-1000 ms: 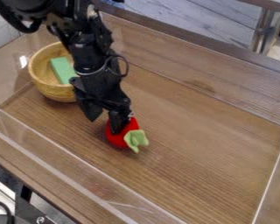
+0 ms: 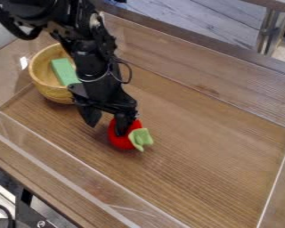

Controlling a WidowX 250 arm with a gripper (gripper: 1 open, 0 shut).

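My black gripper [image 2: 104, 114] is low over the wooden table at the centre. One finger reaches down onto a red round object with a light green top [image 2: 127, 135], like a strawberry or pepper toy, partly covering it. Whether the fingers are closed on it I cannot tell. The other finger is to the left of it.
A yellow bowl [image 2: 40, 71] with a green block [image 2: 61, 73] in it stands at the upper left, partly behind the arm. The right half of the table [image 2: 216, 134] is clear. A metal frame is at the top right corner.
Over the last second the gripper and the red object have shifted slightly, the object a little upward in the view. The bowl stays put.
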